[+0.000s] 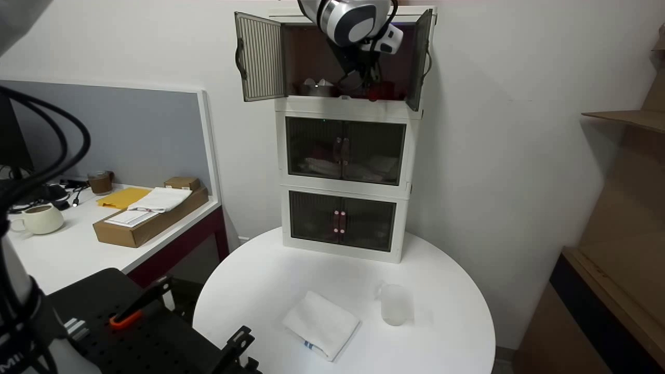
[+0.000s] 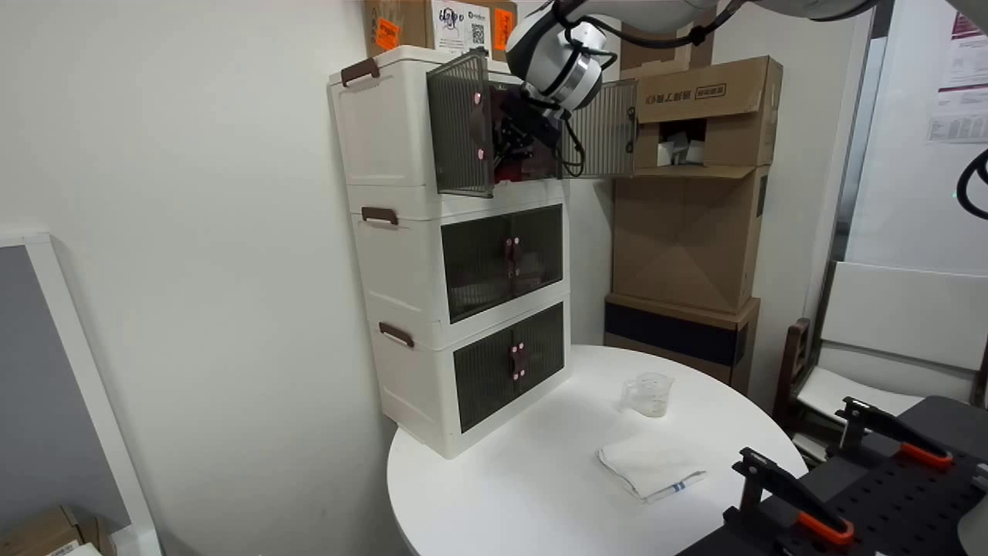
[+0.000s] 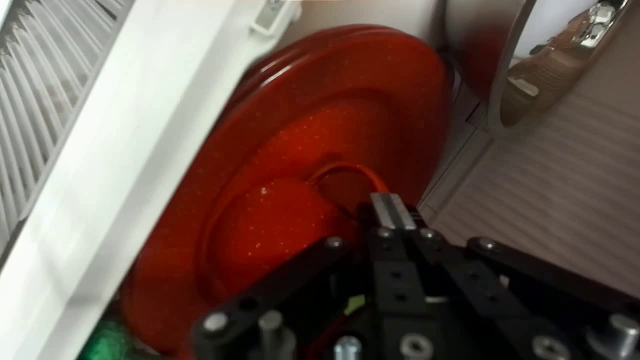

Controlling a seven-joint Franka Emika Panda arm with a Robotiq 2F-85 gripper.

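Observation:
My gripper reaches into the open top compartment of the white cabinet [image 1: 352,107]. Its fingers are together, with no gap showing between the tips. In the wrist view, the tips touch or overlap the thin looped handle of a red speckled mug [image 3: 270,225]; nothing can be seen between them. The mug rests in the hollow of a red plate [image 3: 372,66], and its lower part is hidden by the gripper's black linkage. From outside, the arm's wrist [image 2: 546,60] blocks most of the compartment.
Both upper doors stand open, the left door [image 1: 260,59] and the right door [image 1: 422,59] flanking the arm. A shiny metal vessel [image 3: 507,66] stands close beside the plate. On the round table lie a folded white towel [image 1: 322,324] and a clear measuring cup [image 2: 648,394].

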